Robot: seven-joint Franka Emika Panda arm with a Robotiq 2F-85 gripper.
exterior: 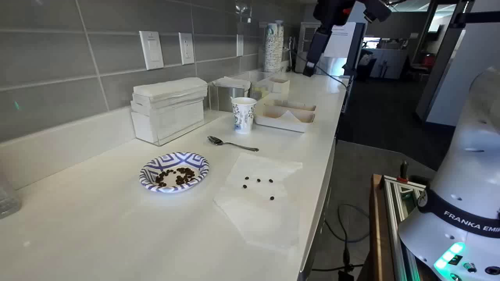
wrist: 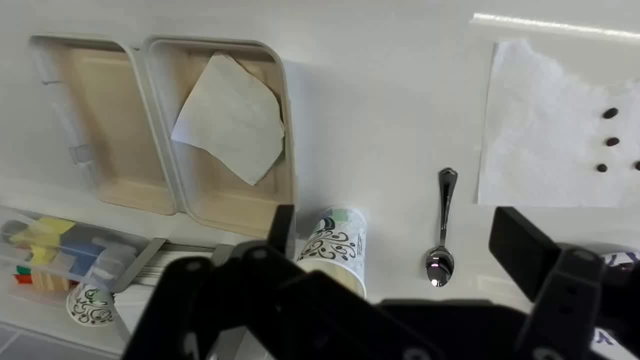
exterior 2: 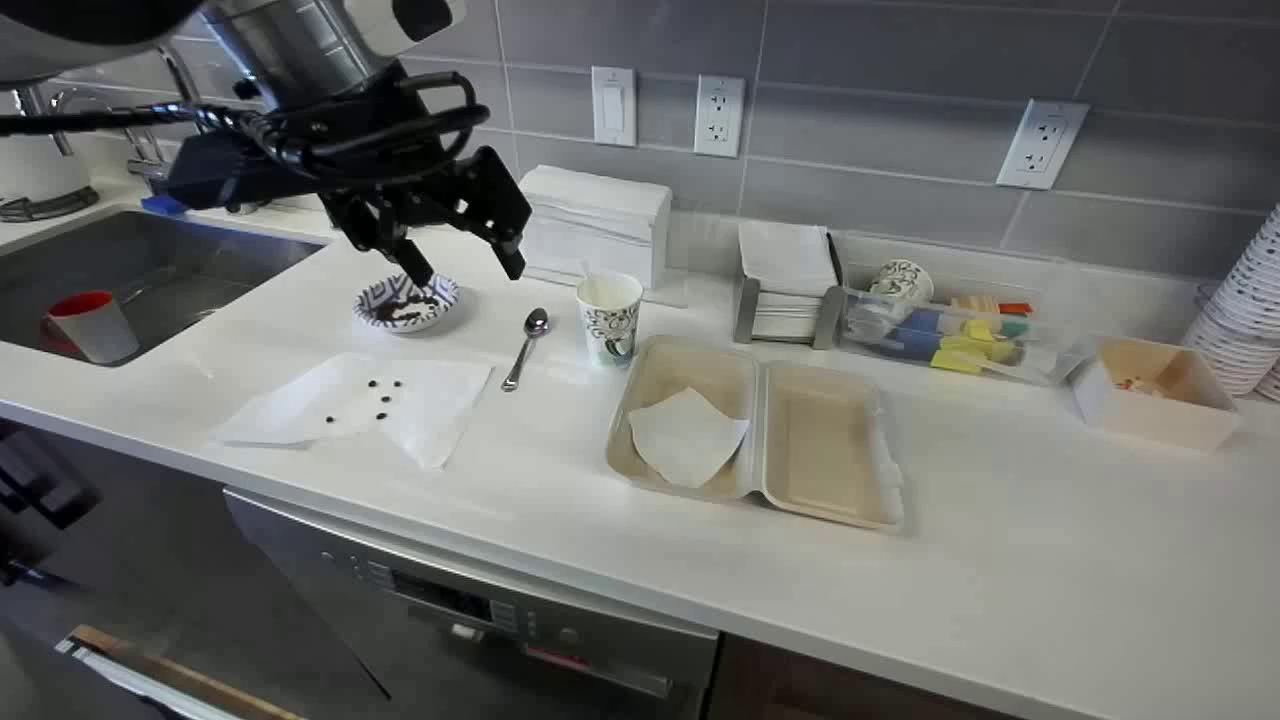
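Note:
My gripper is open high above the counter, its fingers wide apart with nothing between them. Below in the wrist view lies a metal spoon (wrist: 442, 225), and a patterned paper cup (wrist: 337, 246) stands partly behind the left finger. A blue-and-white bowl (exterior: 150, 169) holds dark beans (exterior: 186, 174). In front of the spoon and bowl is a flat white paper towel (exterior 2: 304, 406) with several beans lying loose on it. The takeout box (wrist: 207, 210) is open, with a torn piece of white paper (wrist: 231, 120) in one half.
Along the wall stand a napkin stack (exterior 2: 596, 222), a napkin holder (exterior 2: 787, 282) and a clear bin of small items (exterior 2: 942, 330). A small box (exterior 2: 1154, 408) and stacked cups (exterior 2: 1242, 312) are farther right. At the left is a sink (exterior 2: 240, 258) with a red mug (exterior 2: 90, 326). The right front counter is bare.

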